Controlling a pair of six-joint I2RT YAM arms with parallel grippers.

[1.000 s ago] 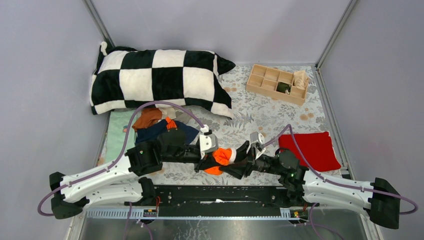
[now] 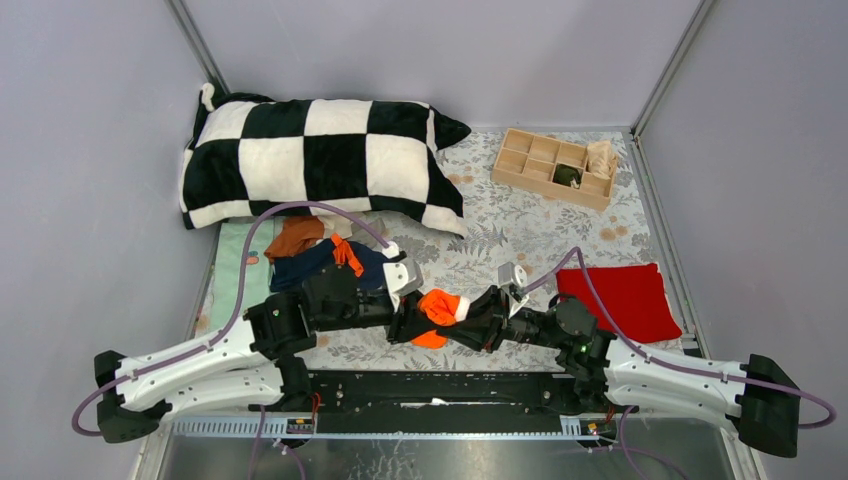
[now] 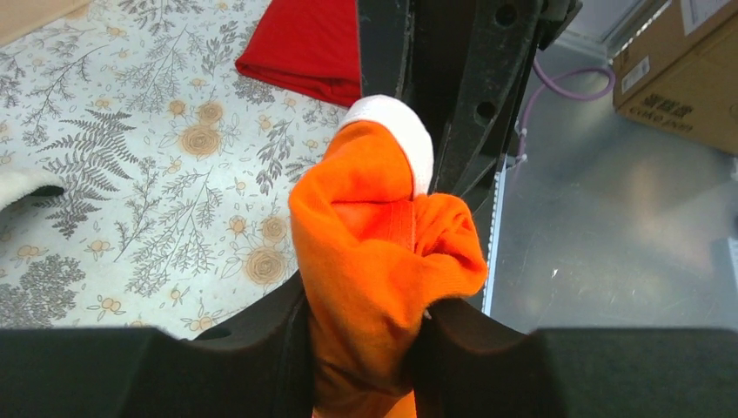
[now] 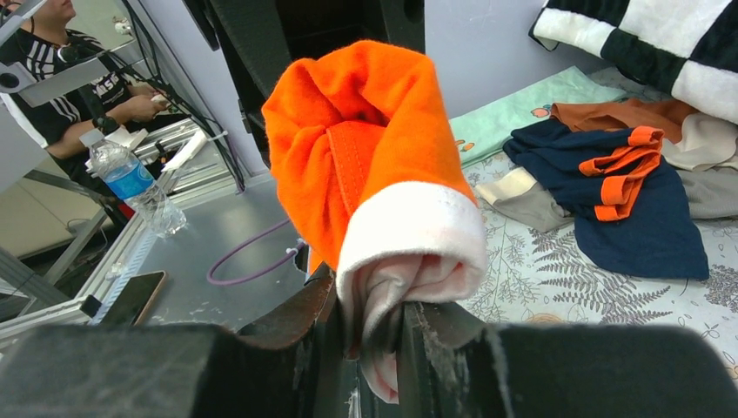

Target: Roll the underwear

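An orange garment with a white band (image 2: 440,305), folded into a narrow bundle, is held up by my right gripper over the front of the work surface. In the left wrist view, the orange cloth (image 3: 357,261) runs down between the fingers of my left gripper; whether these grip it is hard to tell. My right gripper is shut on the white-banded end (image 4: 409,218), with pale cloth pinched and hanging between its fingers.
A checkered pillow (image 2: 330,150) fills the back left, above piled garments (image 2: 300,265). A wooden compartment box (image 2: 530,165) is back right, a red cloth (image 2: 625,300) front right. The middle of the patterned surface is clear.
My left gripper has shifted slightly left and its arm has turned a little. The orange bundle has moved slightly left; my right arm is nearly still.
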